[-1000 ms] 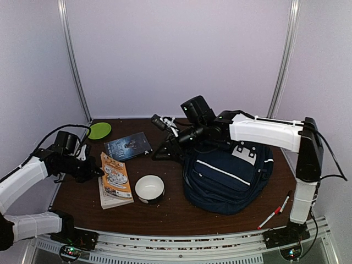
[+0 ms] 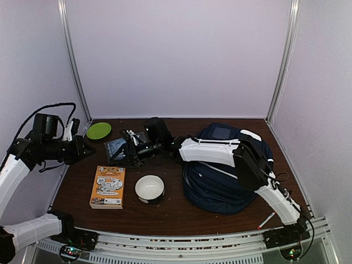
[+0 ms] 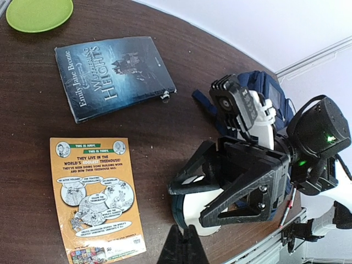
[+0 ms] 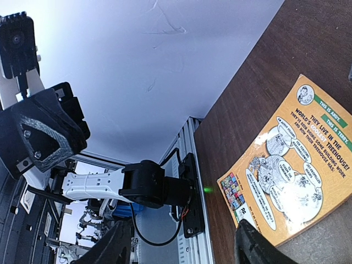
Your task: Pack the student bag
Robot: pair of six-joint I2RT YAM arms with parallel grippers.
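The orange treehouse book lies closed on the table at front left, also filling the right of the right wrist view. My left gripper hangs above and left of it, shut with nothing visible between its fingers. My right gripper reaches left over the blue Wuthering Heights book, above the orange book's far end; its fingers stand apart in both wrist views, empty. The navy backpack lies at the right, partly under the right arm.
A white bowl sits right of the orange book. A green plate is at the back left. A marker lies near the front right edge. Walls enclose the table.
The orange book's lifted cover has fallen flat. My left gripper has risen and drawn back leftward. My right gripper has moved left, toward the books.
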